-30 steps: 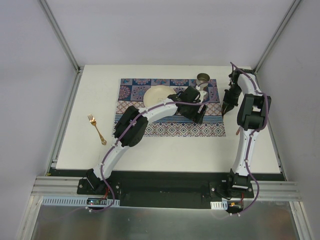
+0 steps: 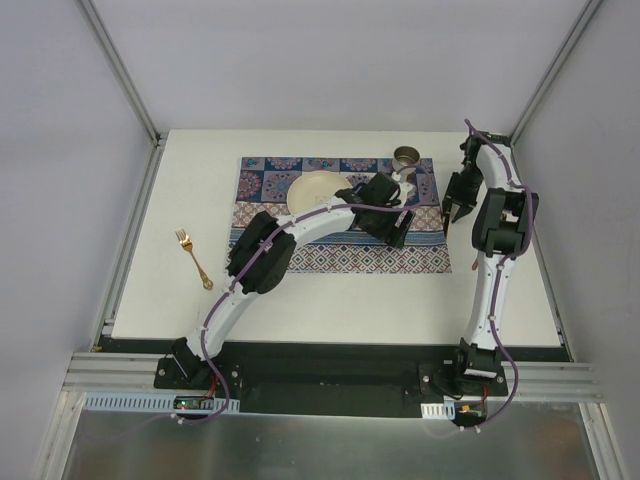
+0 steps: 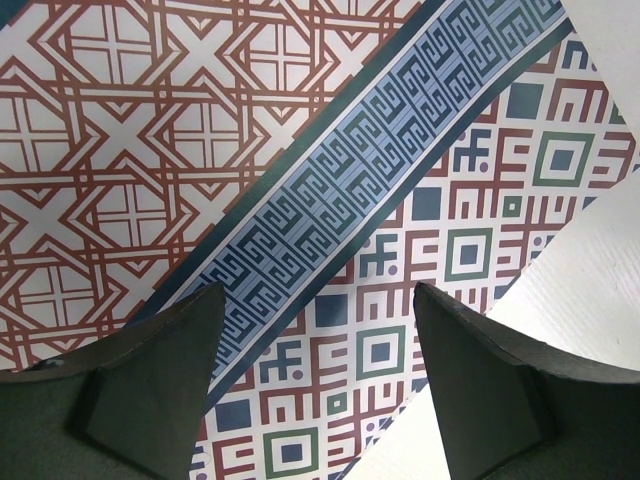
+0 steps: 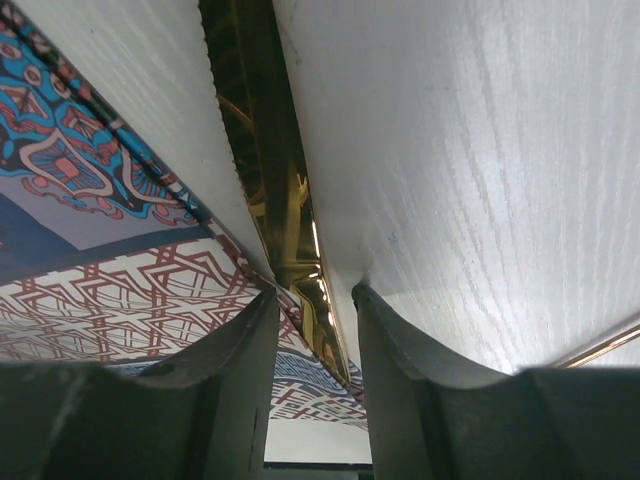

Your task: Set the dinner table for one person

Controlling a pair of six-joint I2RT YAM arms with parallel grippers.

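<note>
A patterned placemat (image 2: pixel 300 260) carries a cream plate (image 2: pixel 312 186), partly behind my left arm, and a metal cup (image 2: pixel 406 156) at its back right. A gold fork (image 2: pixel 198 262) lies left of the mat. My left gripper (image 2: pixel 398 228) hangs over the mat, its fingers apart with only cloth beneath in the left wrist view. A gold knife (image 4: pixel 270 160) lies along the mat's right edge, its lower part on the edge. My right gripper is over it, open, the fingers either side of the knife's lower part.
Another thin gold utensil (image 4: pixel 600 348) lies right of the knife, partly seen. The white table (image 2: pixel 300 310) is clear at the front and mostly clear on the left. Walls border both sides.
My right gripper has shifted slightly over the knife by the mat's right edge. The left arm has not visibly moved.
</note>
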